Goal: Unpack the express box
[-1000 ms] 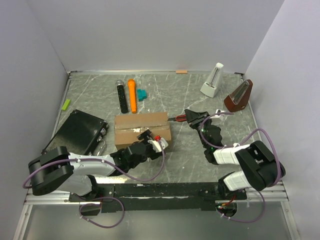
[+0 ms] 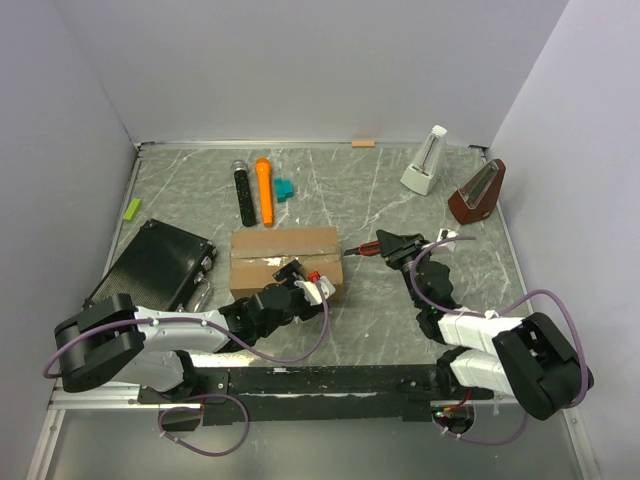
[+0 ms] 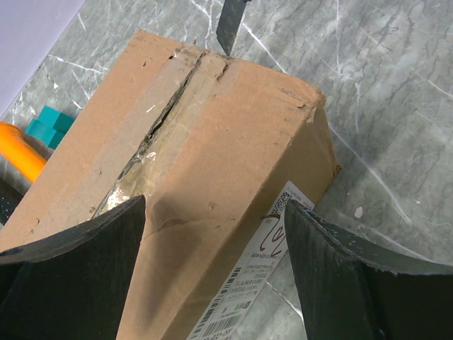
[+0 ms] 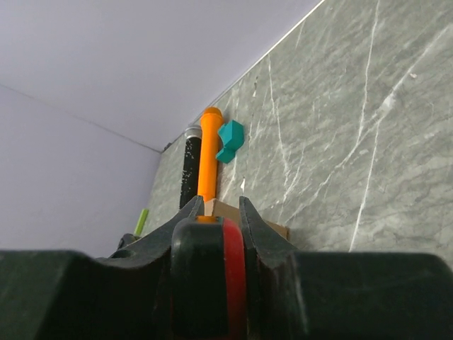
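The cardboard express box (image 2: 285, 241) (image 3: 198, 127) lies on the marble table, its taped seam along the top, with a crack or cut visible in the tape. A shipping label (image 3: 244, 276) is on its side. My left gripper (image 2: 302, 285) is open over the box. My right gripper (image 2: 390, 245) is shut on a red-and-black box cutter (image 2: 367, 250) (image 4: 233, 276), whose blade (image 3: 230, 25) points toward the box's right end, just beyond it.
An orange microphone (image 2: 264, 190), black microphone (image 2: 243, 195) and teal object (image 2: 283, 190) lie behind the box. A black case (image 2: 145, 270) is at left; two metronomes (image 2: 425, 160) (image 2: 477, 192) stand back right.
My right gripper with the cutter has moved right, away from the box's end, and slightly down in the top view. The left arm has not visibly moved.
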